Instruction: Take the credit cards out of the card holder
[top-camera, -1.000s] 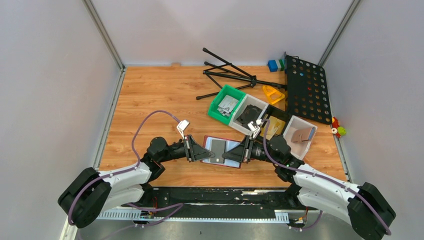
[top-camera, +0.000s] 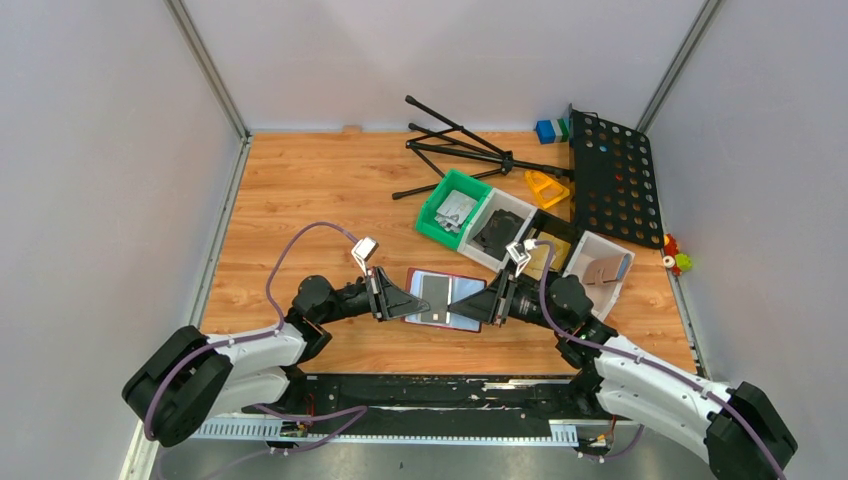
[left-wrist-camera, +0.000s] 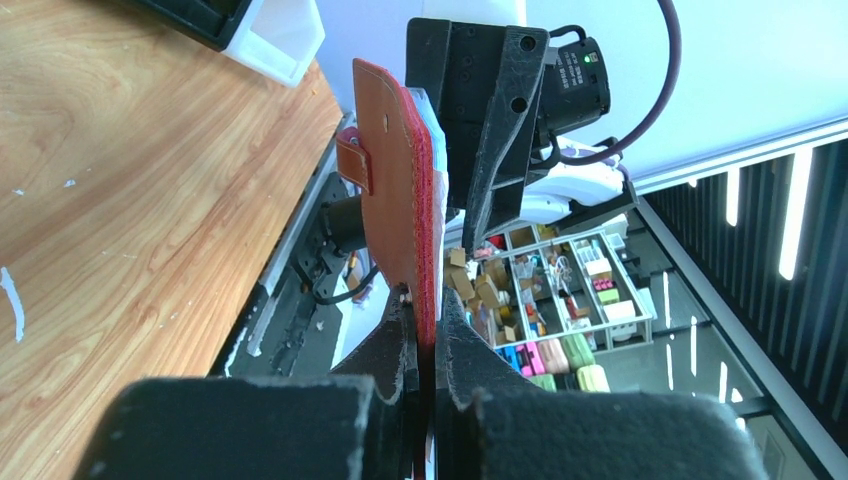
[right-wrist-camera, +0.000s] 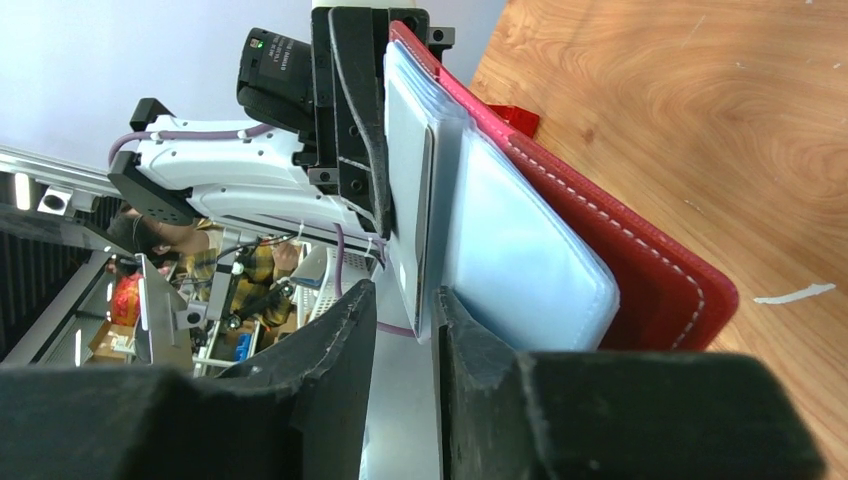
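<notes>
The card holder, with red leather cover and clear sleeves, is held up between the two grippers. My left gripper is shut on its edge. In the right wrist view a card sits in the front sleeves. My right gripper is part open, its fingertips either side of the edge of the card and its sleeve.
A green bin, grey and white bins stand behind the holder. A black tripod and perforated panel lie at the back right. The left of the table is clear.
My right gripper has shifted slightly to the right compared with a second ago. The left arm and the holder are almost unchanged.
</notes>
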